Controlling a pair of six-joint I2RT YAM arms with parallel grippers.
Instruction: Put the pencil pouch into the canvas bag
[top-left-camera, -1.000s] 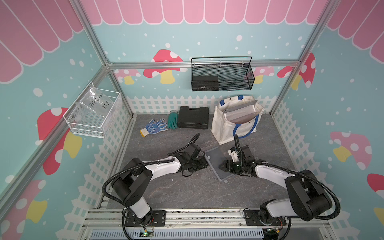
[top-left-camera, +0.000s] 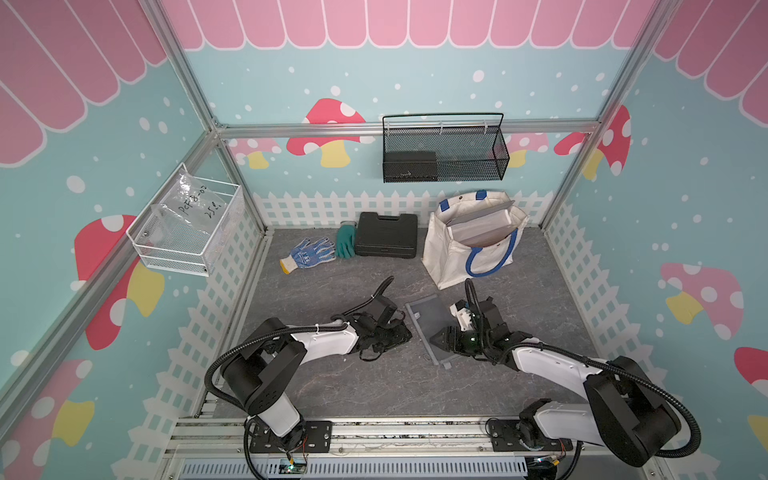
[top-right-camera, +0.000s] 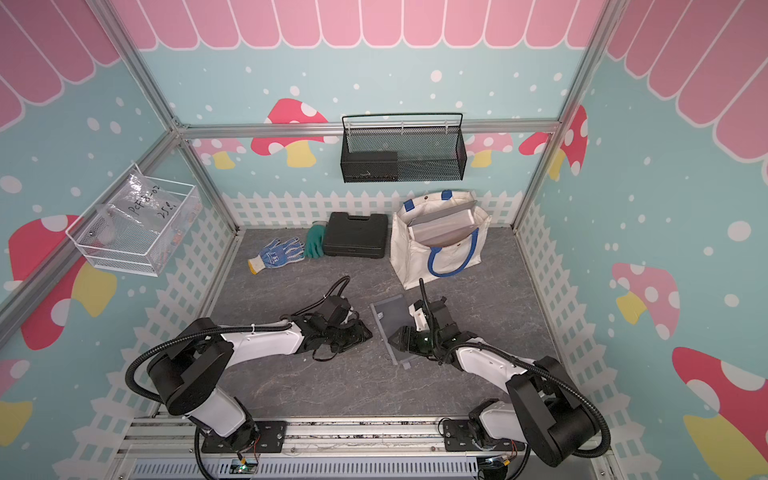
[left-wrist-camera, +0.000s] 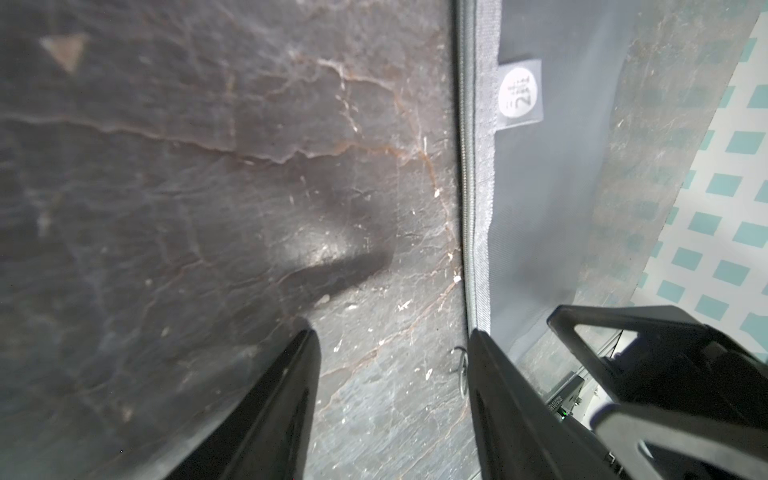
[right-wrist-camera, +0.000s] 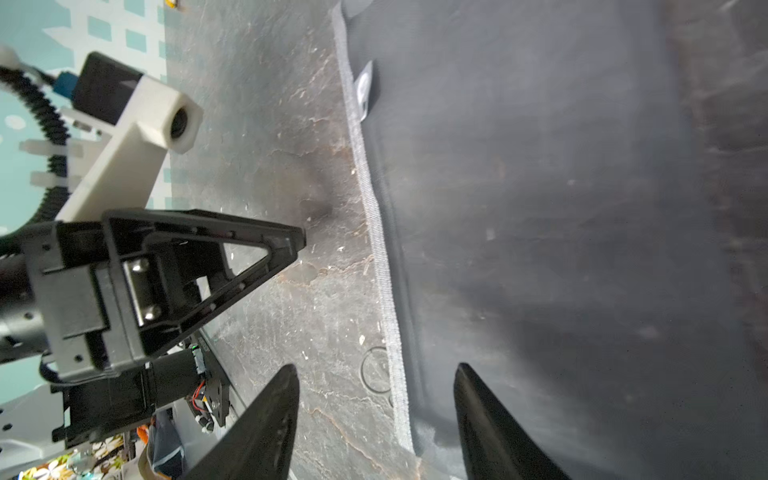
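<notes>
The pencil pouch (top-left-camera: 433, 313), flat and grey with a zipper along its left edge, lies on the floor between the two arms. Left of that edge, my left gripper (top-left-camera: 406, 336) stands open over the floor; in its wrist view the zipper edge (left-wrist-camera: 478, 200) runs down to the right fingertip. Over the pouch's lower part, my right gripper (top-left-camera: 451, 341) is open too, and hides its right side in the top left view. From the right wrist, a broad grey panel (right-wrist-camera: 528, 200) of the pouch shows, nothing gripped. Behind, the canvas bag (top-left-camera: 445, 260) stands upright and open-topped, holding something pale.
A black case (top-left-camera: 386, 234), a teal glove (top-left-camera: 345, 240) and a blue patterned glove (top-left-camera: 310, 253) lie along the back left. Wire baskets hang on the back (top-left-camera: 472, 160) and left (top-left-camera: 188, 228) walls. Floor in front of the pouch is clear.
The right gripper has swung slightly left over the pouch. The pouch's lower corner has shifted slightly left and down. The left gripper has drawn slightly left and down.
</notes>
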